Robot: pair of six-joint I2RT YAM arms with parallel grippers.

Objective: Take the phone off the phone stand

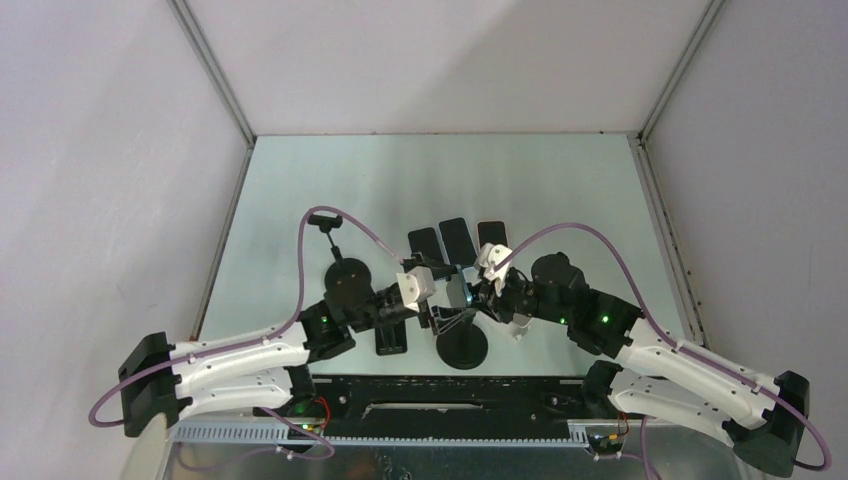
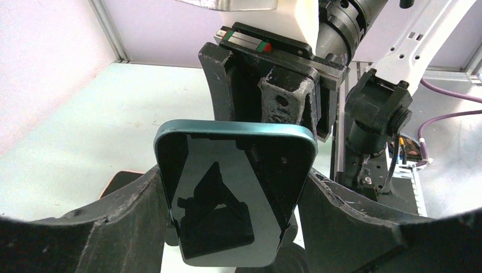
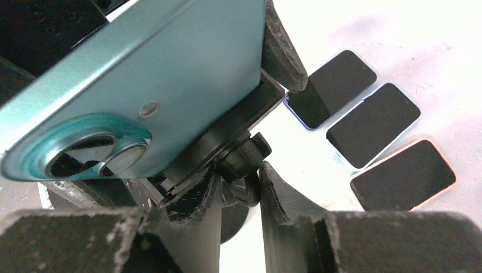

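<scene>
A teal-edged phone stands upright above the phone stand, between my two grippers at mid-front of the table. My left gripper has its fingers either side of the phone in the left wrist view, apparently touching its side edges. In the right wrist view the phone's teal back fills the upper left, and my right gripper has its fingertips at the stand's black holder, just below the phone. The fingers sit close together; how firmly either gripper holds is unclear.
Three dark phones lie side by side behind the stand. Another black stand and a dark object are on the left. The back of the table is clear.
</scene>
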